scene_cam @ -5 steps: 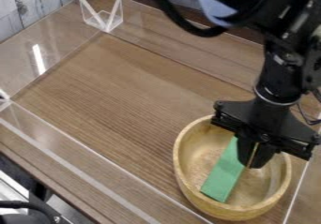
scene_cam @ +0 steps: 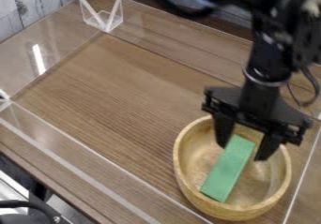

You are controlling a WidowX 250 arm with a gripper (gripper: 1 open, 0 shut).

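Observation:
A round tan bowl [scene_cam: 194, 176] sits at the lower right of the wooden table. A flat green rectangular object [scene_cam: 227, 171] lies inside it, slanting from upper right to lower left. My black gripper [scene_cam: 254, 125] is over the bowl's back part, above the green object's upper end. Its two black fingers point down and stand apart; I cannot see clearly whether anything is between them.
A small clear plastic holder [scene_cam: 100, 17] stands at the back left. The wooden table [scene_cam: 100, 97] is otherwise clear across its middle and left. The table's edge runs along the lower left.
The gripper has risen and drawn back a little from the bowl, showing more of the bowl's inside. The green object stays in the bowl, with little visible change.

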